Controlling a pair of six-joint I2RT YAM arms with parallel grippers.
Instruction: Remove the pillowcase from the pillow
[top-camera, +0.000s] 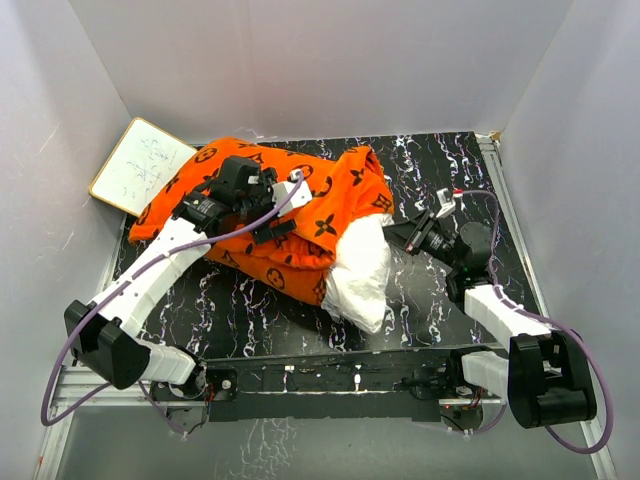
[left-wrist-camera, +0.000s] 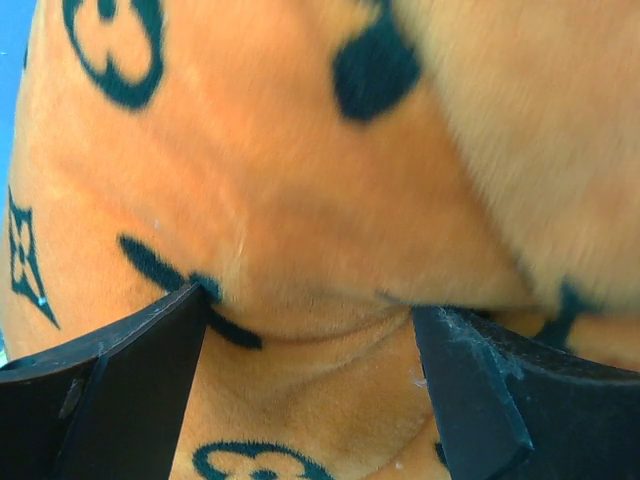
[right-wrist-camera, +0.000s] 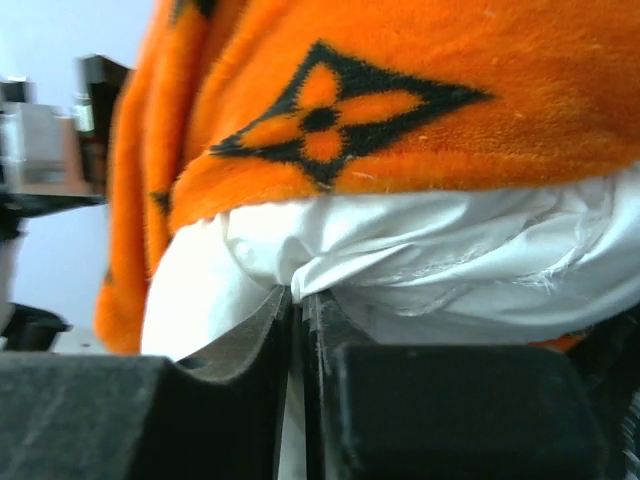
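The orange pillowcase with black motifs covers most of the pillow, whose white body is exposed at the right end, below the case's edge. My left gripper rests on the orange cloth; its fingers stand apart against the fabric. My right gripper is shut on the white pillow, gathering it into creases just below the orange edge.
A whiteboard leans at the back left. Bare black marble table shows at the back right and along the front. Grey walls enclose the sides and back.
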